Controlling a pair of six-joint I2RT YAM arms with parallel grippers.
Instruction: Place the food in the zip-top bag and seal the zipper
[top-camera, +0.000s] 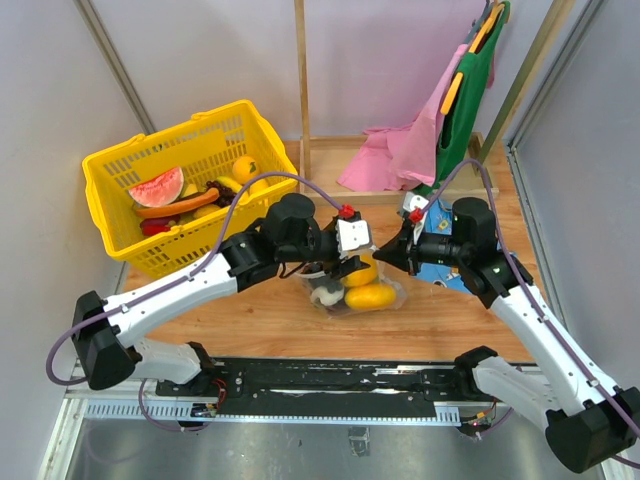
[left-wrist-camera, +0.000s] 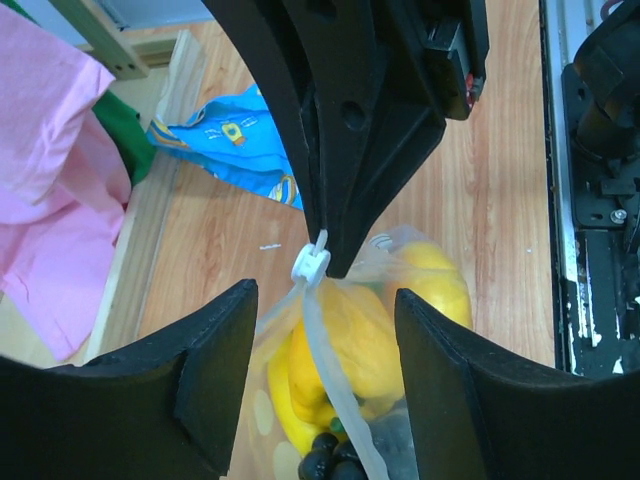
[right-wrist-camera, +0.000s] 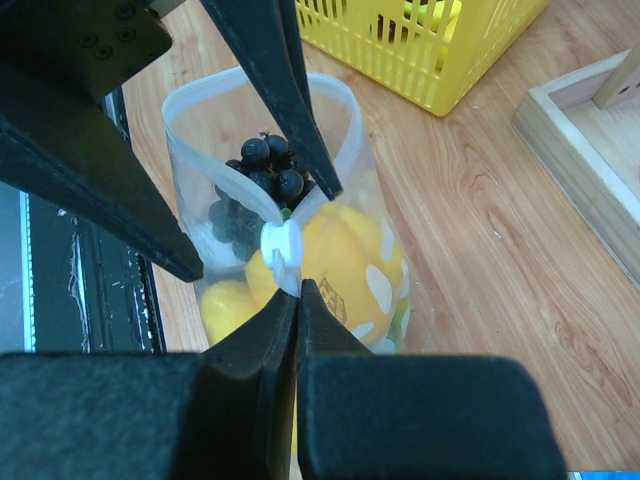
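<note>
The zip top bag (top-camera: 375, 298) stands on the table holding yellow food (left-wrist-camera: 345, 360), black grapes (right-wrist-camera: 255, 185) and other items. Its white zipper slider (left-wrist-camera: 312, 262) (right-wrist-camera: 281, 243) sits at the top edge, where my right gripper is shut on the zipper end. My left gripper is open around that zipper end, its fingers either side of the strip just below the slider. In the top view both grippers meet above the bag.
A yellow basket of fruit (top-camera: 120, 180) stands back left. A wooden rack (top-camera: 325, 170) with pink and green clothes is behind, and a blue patterned cloth (top-camera: 445, 277) lies right of the bag. The front of the table is clear.
</note>
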